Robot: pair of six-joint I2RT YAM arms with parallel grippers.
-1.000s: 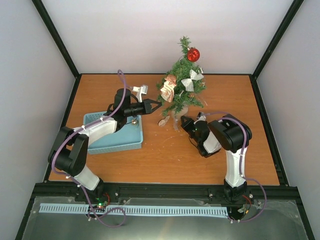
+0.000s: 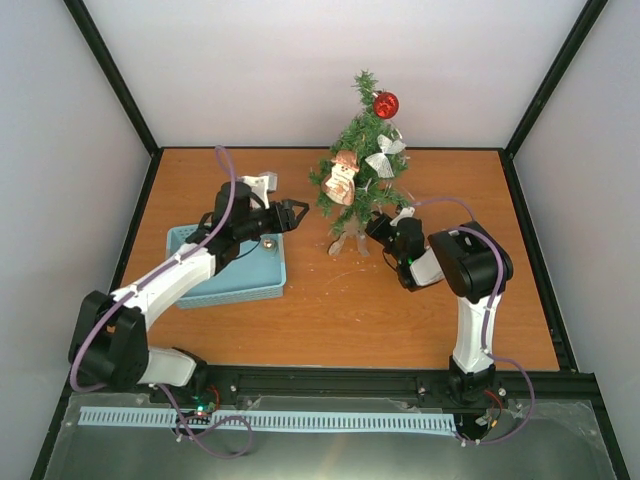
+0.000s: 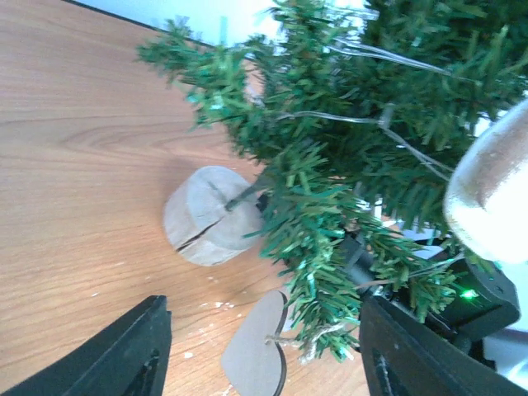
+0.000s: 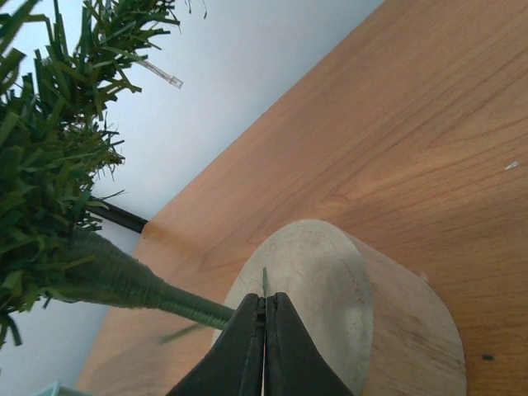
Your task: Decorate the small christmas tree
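The small green tree [image 2: 355,140] stands at the back of the table, wearing a red ball [image 2: 386,105], a white bow [image 2: 385,157] and a Santa figure [image 2: 341,178]. From a low branch tip hangs a flat, pale ornament [image 3: 257,342] on a string. Facing it, my left gripper is open and empty, its fingers well apart and back from the ornament. At the foot of the tree, my right gripper is shut at the thin green trunk [image 4: 194,304], just above the round wooden base [image 4: 330,280]; its fingertips partly hide the contact.
A light blue basket [image 2: 230,293] lies beneath my left arm, with a small shiny ball [image 2: 268,243] in it. Bare tabletop [image 2: 330,320] stretches in front of the tree. Wire lights [image 3: 330,118] run through the branches.
My left gripper has drawn back leftward from the low branch, leaving the pale ornament hanging. The right gripper has shifted slightly toward the back of the table since about a second ago.
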